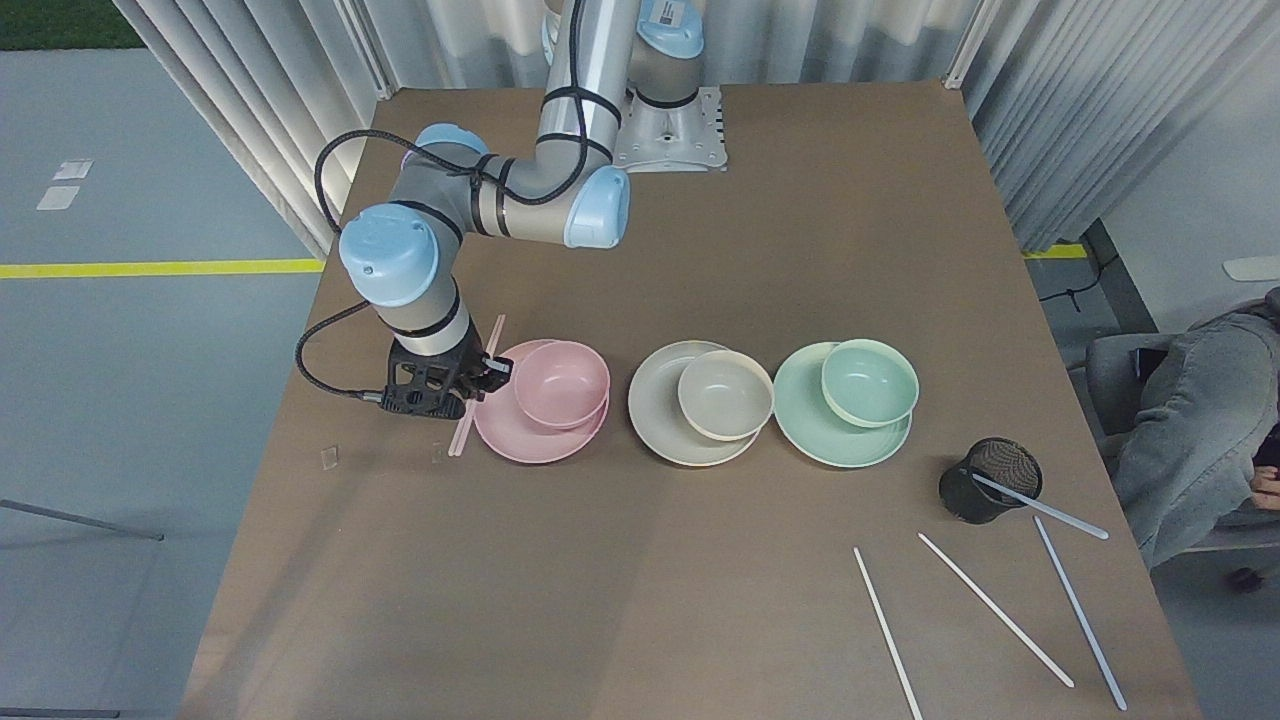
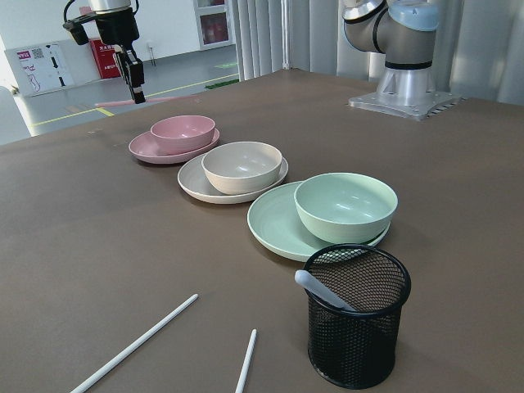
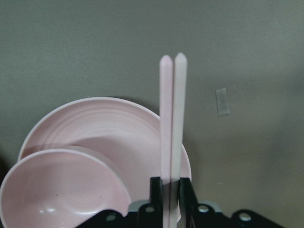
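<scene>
My gripper (image 2: pixel 136 88) is shut on two pink chopsticks (image 3: pixel 166 114), held side by side and raised over the left edge of the pink plate (image 3: pixel 114 118). The pink bowl (image 1: pixel 560 378) sits on that plate. In the front view, cream and mint bowl-and-plate sets stand to its right: the cream bowl (image 1: pixel 725 390) and the mint bowl (image 1: pixel 869 374), each on a matching plate.
A black mesh cup (image 2: pixel 352 344) with a chopstick in it stands at the right. Several loose chopsticks (image 1: pixel 996 610) lie near the front right. The front left of the table is clear. A seated person is beyond the right edge.
</scene>
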